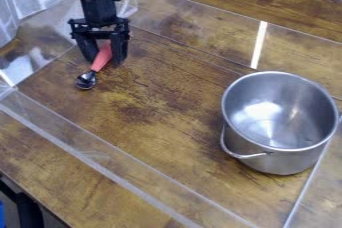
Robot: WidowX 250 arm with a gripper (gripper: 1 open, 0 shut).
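Observation:
My black gripper [102,42] is at the upper left, low over a utensil with a red handle [98,64] and a dark spoon-like head [86,80]. The fingers overlap the upper part of the handle; whether they are closed on it is not clear. A large steel pot [277,122] with a wire handle stands on the right of the wooden table [167,152].
Clear plastic panels edge the table along the left and lower left. A short white strip [259,44] lies at the upper right. The middle of the table is bare.

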